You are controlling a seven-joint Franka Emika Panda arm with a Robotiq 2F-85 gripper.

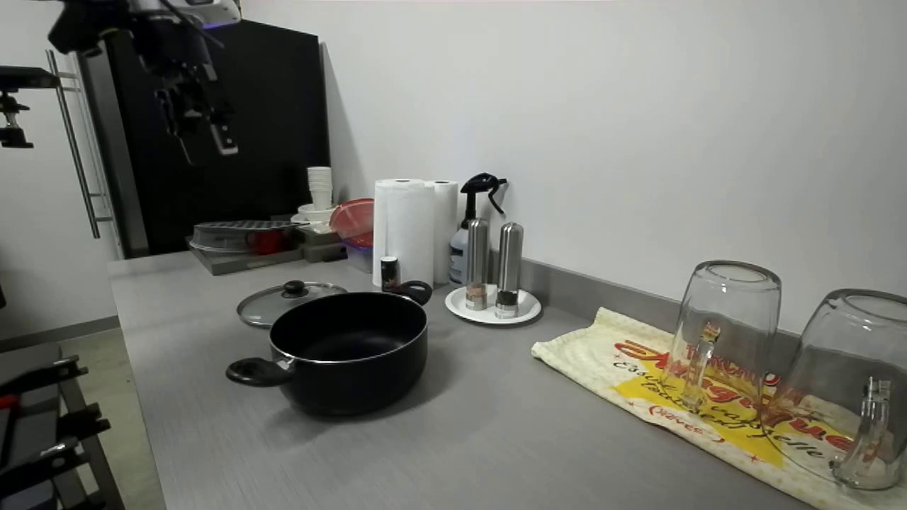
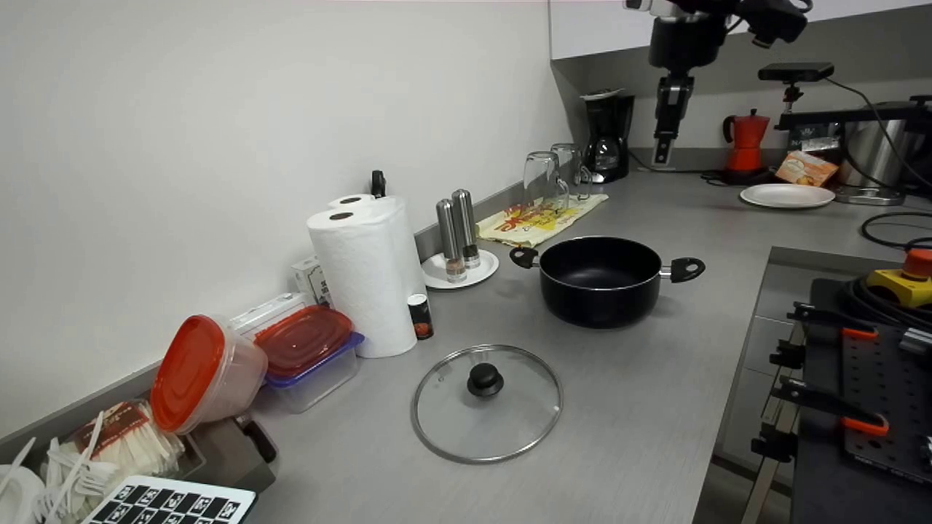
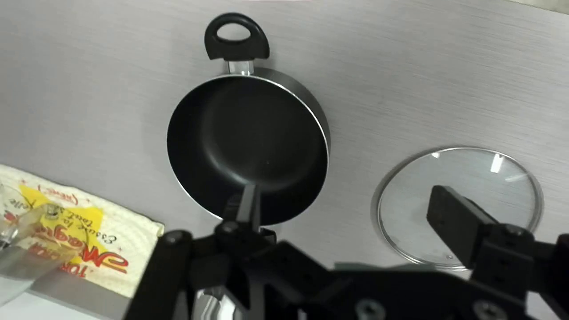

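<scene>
My gripper (image 1: 207,149) hangs high above the counter, open and empty. In the wrist view a wide gap parts its dark fingers (image 3: 453,218), one overlapping the pot's lower rim and the other the glass lid. The black two-handled pot (image 2: 600,297) stands upright and uncovered; its visible inside looks empty. Beside it the round glass lid (image 2: 487,428) lies flat on the counter, black knob (image 2: 484,379) up. In exterior view 1 the pot (image 1: 353,374) partly hides the lid (image 1: 263,307). Neither is touched by the gripper.
Along the wall stand paper towel rolls (image 1: 404,234), a white plate (image 1: 463,307) with two metal mills, and upturned glass mugs (image 1: 723,331) on a printed cloth (image 1: 587,348). Plastic containers (image 2: 314,384) sit past the lid. The counter's front (image 1: 476,450) is bare.
</scene>
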